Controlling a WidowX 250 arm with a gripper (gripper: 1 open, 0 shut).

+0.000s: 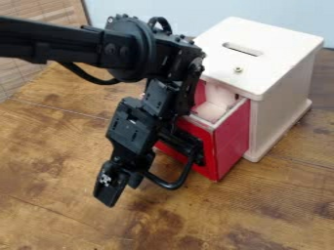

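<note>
A cream wooden box [280, 73] with a slot in its lid and a small gold knob stands at the upper right. Its red-fronted drawer [225, 146] is pulled out toward the lower left, and a pale rounded object [217, 105] sits inside it. The black gripper [111, 186] hangs pointing down just left of the drawer, the arm covering part of the drawer. I cannot tell whether its fingers are open or shut; nothing is visible held at their tips.
The wooden table [261, 210] is clear in front and to the left. A lighter panelled surface shows at the top left edge.
</note>
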